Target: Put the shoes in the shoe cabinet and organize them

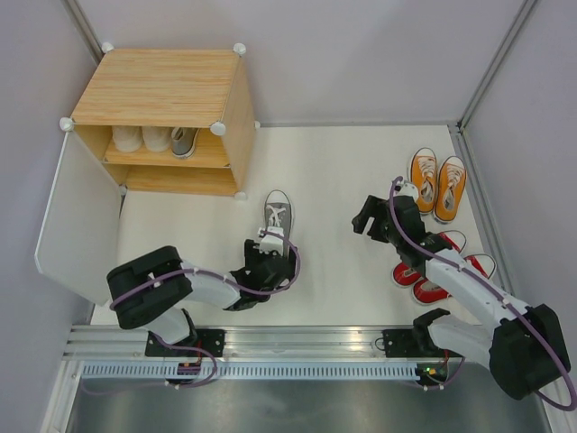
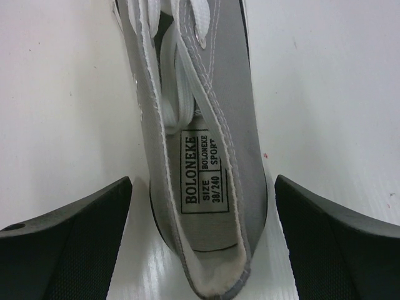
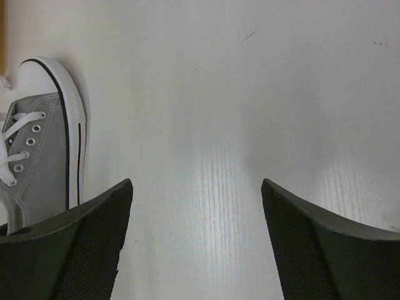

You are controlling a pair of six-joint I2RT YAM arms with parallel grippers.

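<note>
On the table lies a grey shoe point(image 1: 279, 213), toe toward the back, its heel end hidden under my left gripper point(image 1: 270, 262). In the left wrist view that shoe's heel point(image 2: 209, 244) sits between the spread fingers, with a gap on either side; the gripper is open. My right gripper point(image 1: 368, 216) hangs over bare table, open and empty. The shoe cabinet point(image 1: 162, 86) stands at the back left, its door swung open. On its upper shelf are two pale shoes point(image 1: 143, 138) and a grey shoe point(image 1: 184, 142).
Orange shoes point(image 1: 437, 185) rest at the back right. Red shoes point(image 1: 431, 290) lie in front of them, partly covered by the right arm. The cabinet's lower shelf point(image 1: 171, 180) looks empty, and mid-table is clear. The open door point(image 1: 79, 221) borders the left side.
</note>
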